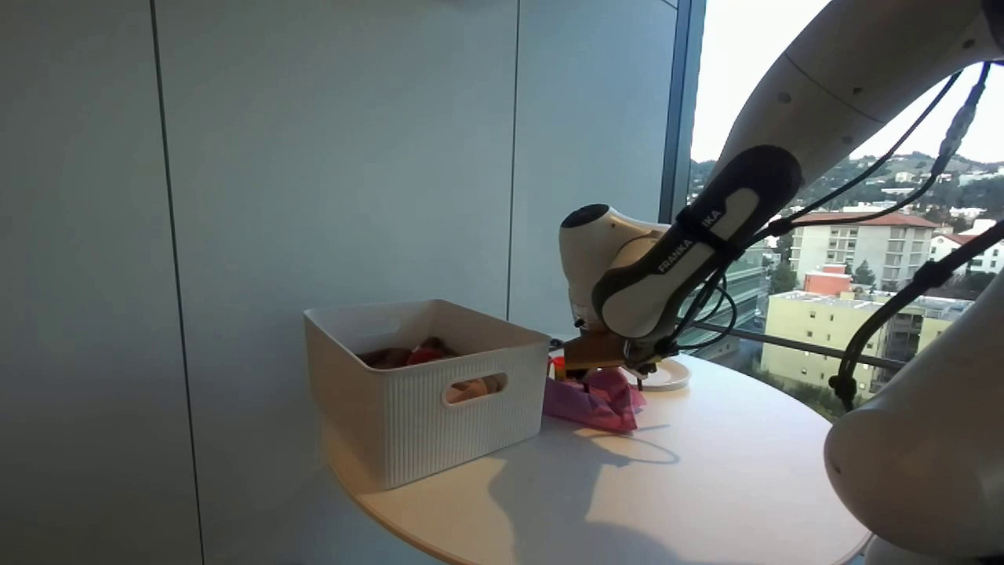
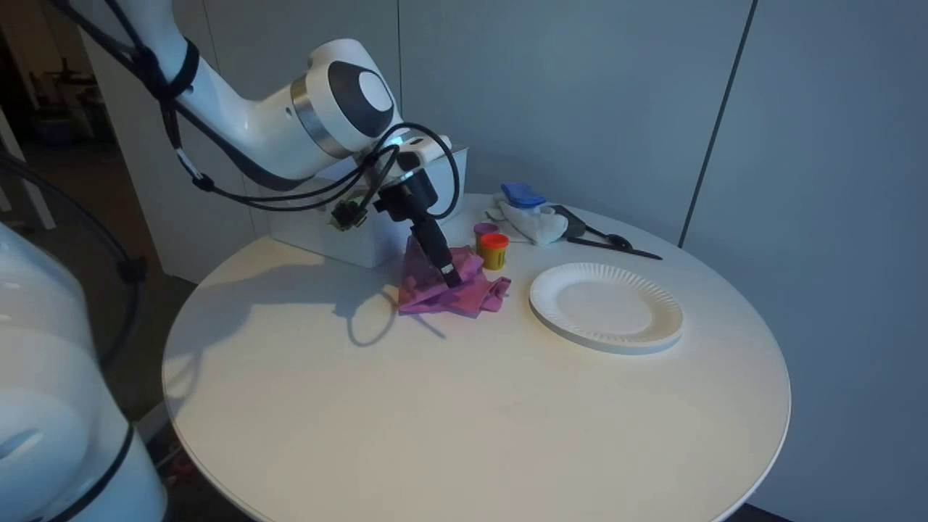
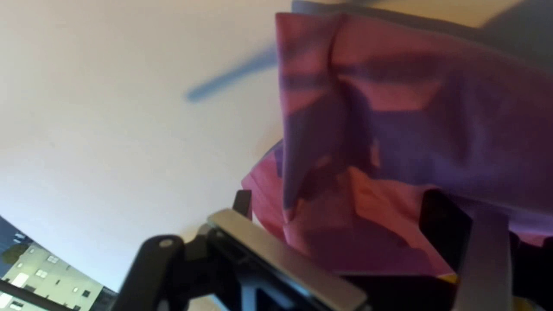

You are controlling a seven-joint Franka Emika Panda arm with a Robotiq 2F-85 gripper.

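Note:
A crumpled pink cloth lies on the round white table, close beside the white bin. Over it, low down, my gripper stands open, one finger to each side of the cloth's folds in the wrist view. Nothing is clasped between the fingers. From the second exterior view the near fingertip overlaps the cloth; whether it touches cannot be made out. The gripper partly covers the cloth in the first exterior view.
Behind the cloth stand a red-lidded yellow tub and a purple-lidded one. Paper plates lie to the right. White and blue items and black utensils are at the back. The table's front is bare. The bin holds several things.

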